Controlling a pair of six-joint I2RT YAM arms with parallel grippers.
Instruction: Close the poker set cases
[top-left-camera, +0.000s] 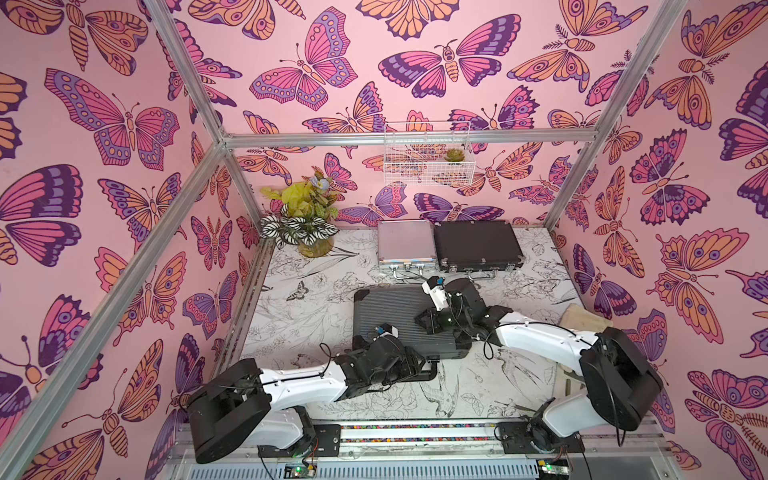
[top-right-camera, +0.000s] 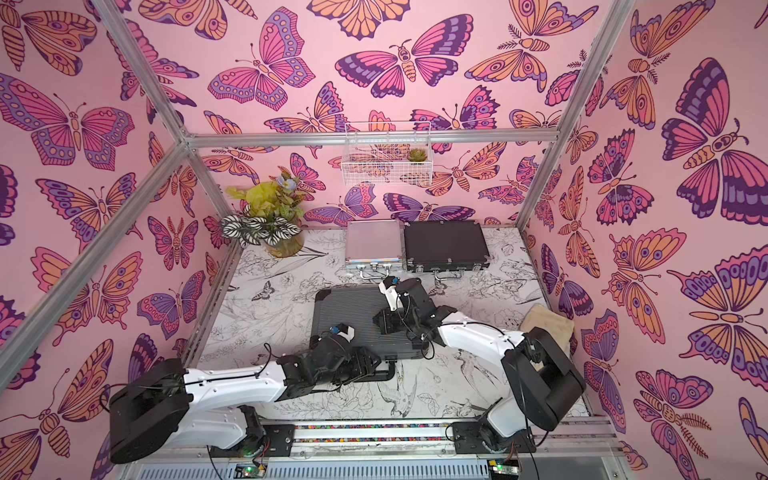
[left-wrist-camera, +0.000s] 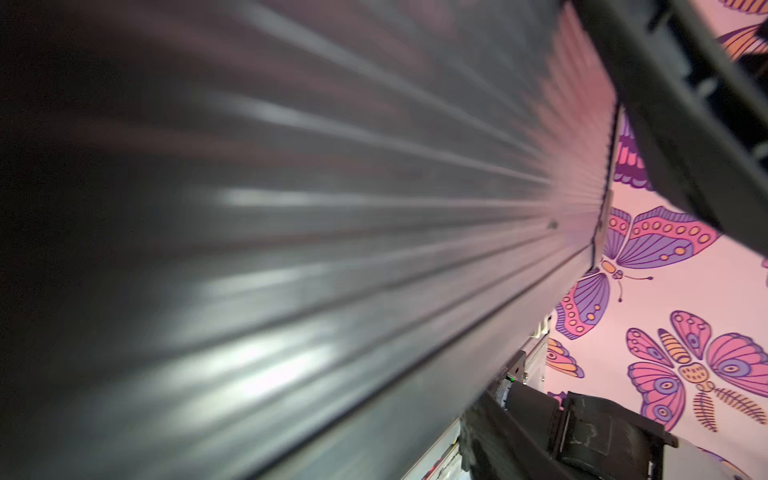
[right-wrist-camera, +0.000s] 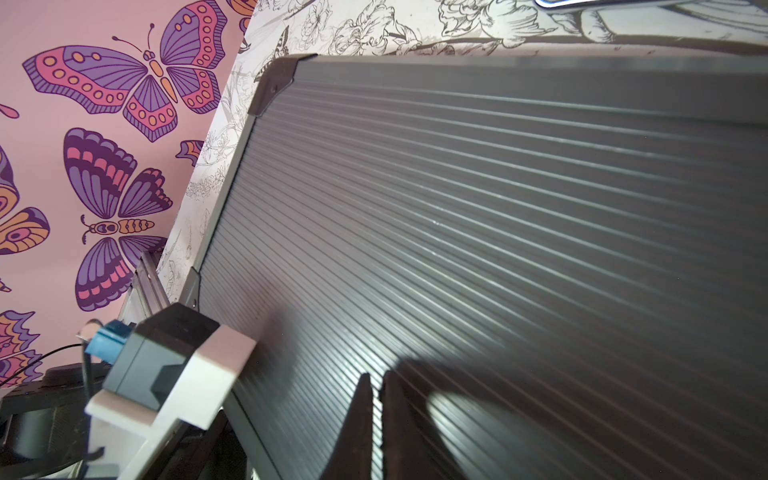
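Observation:
A dark grey ribbed case (top-left-camera: 384, 308) lies flat in mid-table with its lid down. The lid (right-wrist-camera: 448, 216) fills much of the right wrist view. My right gripper is shut, its slim fingertips side by side over the lid; nothing shows between them, and contact with the lid cannot be judged. Across the case's front edge, near its black handle (top-left-camera: 432, 373), is my left gripper (top-left-camera: 416, 361). The left wrist view is taken up by the ribbed surface (left-wrist-camera: 360, 240) very close; that gripper's fingers cannot be made out. The case's latches are hidden.
Behind, a silver case (top-left-camera: 406, 240) and a black case (top-left-camera: 478, 244) stand side by side, both shut. A plant pot (top-left-camera: 317, 246) occupies the back left, and a beige cloth (top-left-camera: 585, 318) lies at right. Table left of the grey case is clear.

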